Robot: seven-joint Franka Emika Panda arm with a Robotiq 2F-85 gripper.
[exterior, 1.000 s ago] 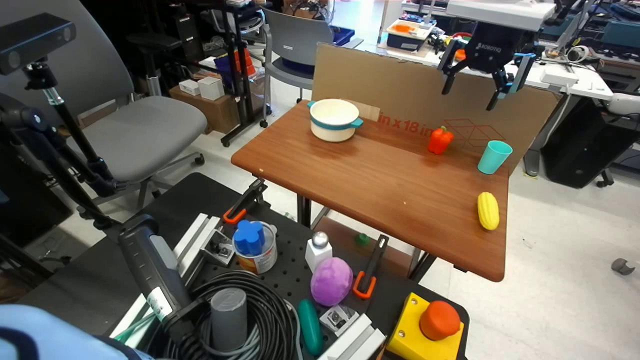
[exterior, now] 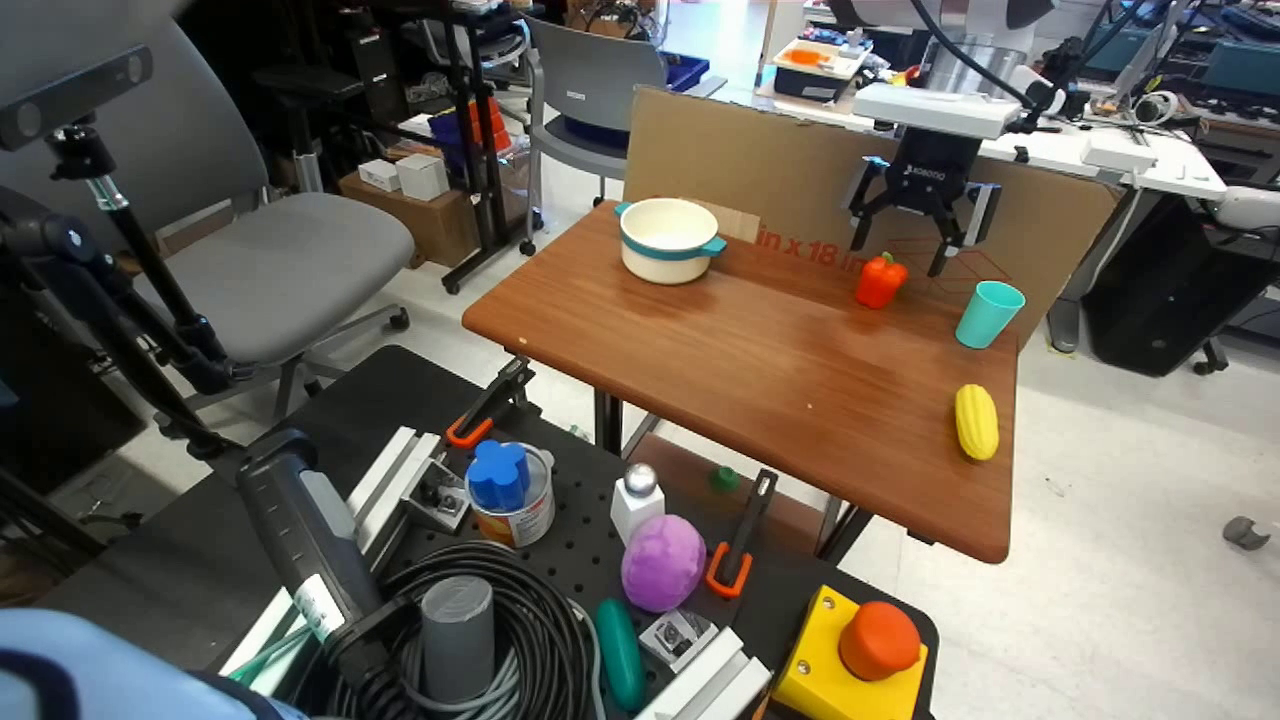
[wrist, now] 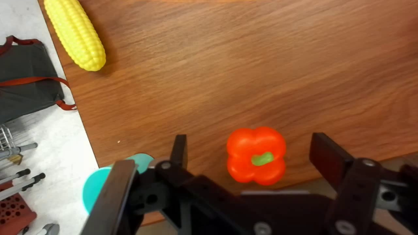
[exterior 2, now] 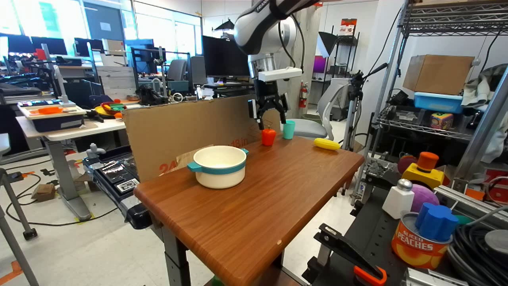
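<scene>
Spread wide, my open gripper (exterior: 901,262) hangs above the back of the table with nothing between its fingers. A red toy bell pepper (exterior: 881,283) with a green stem stands upright on the wood just below it. In the wrist view the pepper (wrist: 256,156) shows in the gap between the two fingertips, apart from both. A teal cup (exterior: 990,314) stands close by at the table's right end; in the wrist view one finger partly covers this cup (wrist: 96,188). Toward the front right lies yellow toy corn (exterior: 976,421). A cream pot (exterior 2: 220,167) with teal handles sits at the other end.
An upright cardboard sheet (exterior 2: 190,126) lines the back edge of the wooden table (exterior: 744,372), close behind the pepper. The table's middle and front are otherwise bare. A black cart with clamps and a can (exterior: 516,504) stands separately in front.
My gripper has come down and a little to the left, from above the cardboard's top edge to just over the pepper. It remains open, and the table objects have not moved.
</scene>
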